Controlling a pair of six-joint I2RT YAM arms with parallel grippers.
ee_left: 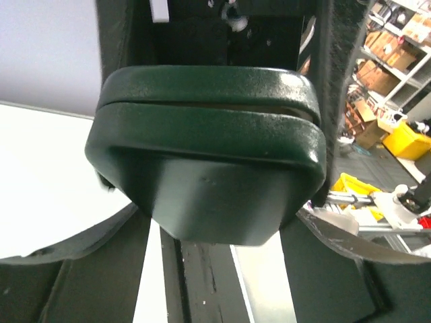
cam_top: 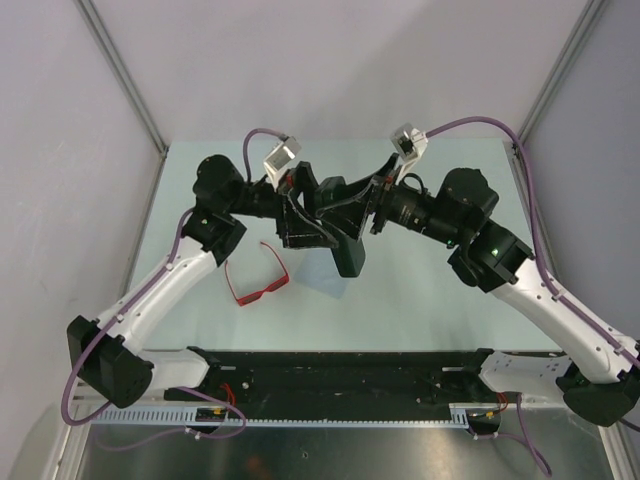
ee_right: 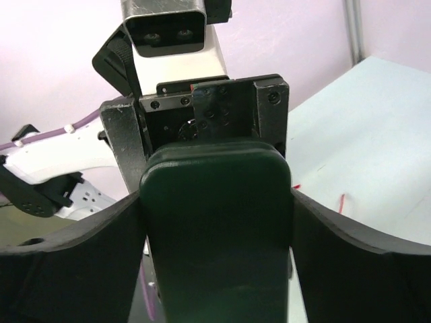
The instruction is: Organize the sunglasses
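Observation:
A dark green sunglasses case is held upright between my two grippers in mid-air above the table. My right gripper has its fingers on both sides of the case, which fills the lower middle of the right wrist view. My left gripper reaches in from the left, and its fingers flank the case's end, with a seam line across it, in the left wrist view. Red sunglasses lie on the table at the left, below the left arm.
A light blue square, probably a cloth, lies on the pale table beneath the case. The table's right part is clear. The dark front rail runs along the near edge.

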